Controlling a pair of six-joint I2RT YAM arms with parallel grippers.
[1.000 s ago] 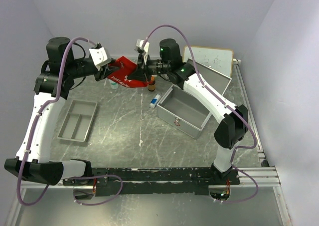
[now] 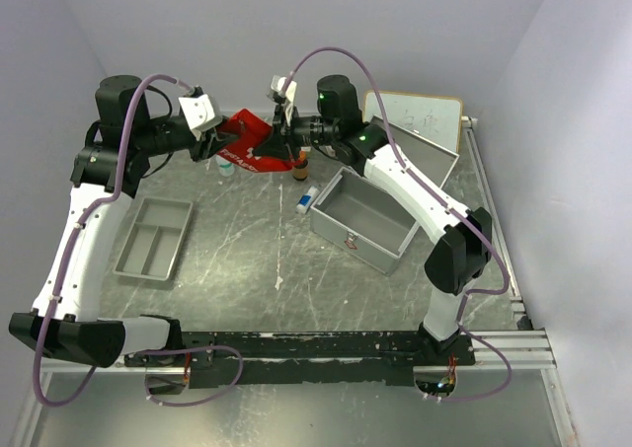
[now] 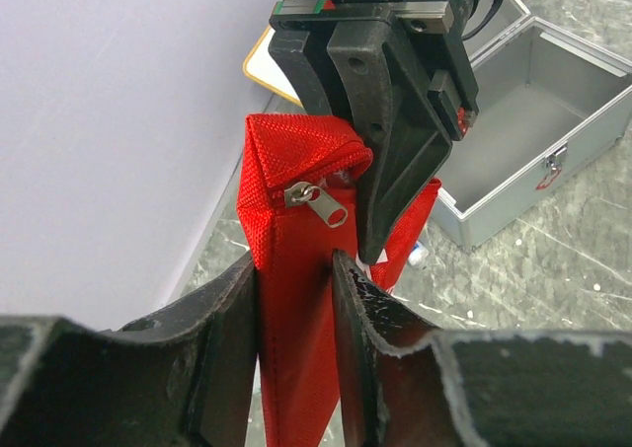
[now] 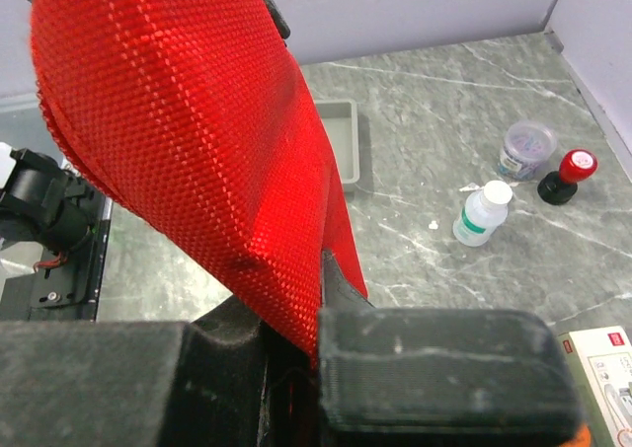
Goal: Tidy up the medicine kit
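Observation:
A red first-aid pouch [image 2: 254, 149] with a zipper pull hangs in the air between the two grippers, above the back of the table. My right gripper [image 2: 280, 151] is shut on the pouch from its right side. Coming from the left, my left gripper has the pouch's near edge between its fingers, one finger [image 3: 222, 358] on each side. Whether those fingers press on the cloth is hard to see. An empty, open grey metal box [image 2: 341, 245] with a latch stands right of centre. To the left lies an empty grey divided tray [image 2: 117, 269].
A white bottle [image 4: 482, 213], a clear tub [image 4: 526, 149], a red-and-black item [image 4: 568, 176] and a pale carton [image 4: 602, 378] stand on the table. Near the metal box are a brown bottle [image 2: 300, 169] and a small blue-and-white item [image 2: 307, 199]. The table's middle front is clear.
The left gripper has shifted very slightly to the right along the pouch, and the pouch's face has tilted a little. My right arm looks unmoved.

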